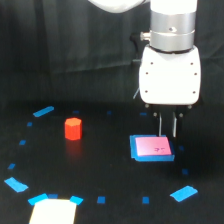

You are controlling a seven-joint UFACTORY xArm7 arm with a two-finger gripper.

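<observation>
The white robot gripper hangs at the upper right, its two slim fingers pointing down just above a blue square with a pink top layer. The fingers stand apart, with nothing visible between them. A red hexagonal block stands to the left on the black table.
A pale square lies at the bottom left. Blue tape strips and small blue marks are scattered on the black table. The middle left of the table is mostly clear.
</observation>
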